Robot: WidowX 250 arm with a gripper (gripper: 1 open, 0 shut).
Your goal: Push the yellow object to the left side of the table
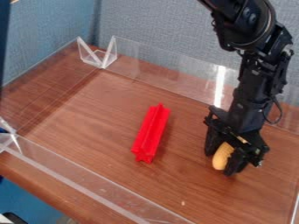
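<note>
On the right side of the table, the yellow object (221, 157) is a small, rounded piece, partly covered by the black gripper. My gripper (225, 159) points down at table height, its dark fingers (242, 158) close around the yellow object, one on each side in this view. Whether they press on it or merely stand beside it cannot be made out. The object's rear part is hidden behind the gripper.
A red bar-shaped block (151, 133) lies left of the gripper, between it and the table's left half. Clear low walls edge the wooden table (87, 114). A clear V-shaped bracket (98, 54) is at the far left corner. The left half is otherwise bare.
</note>
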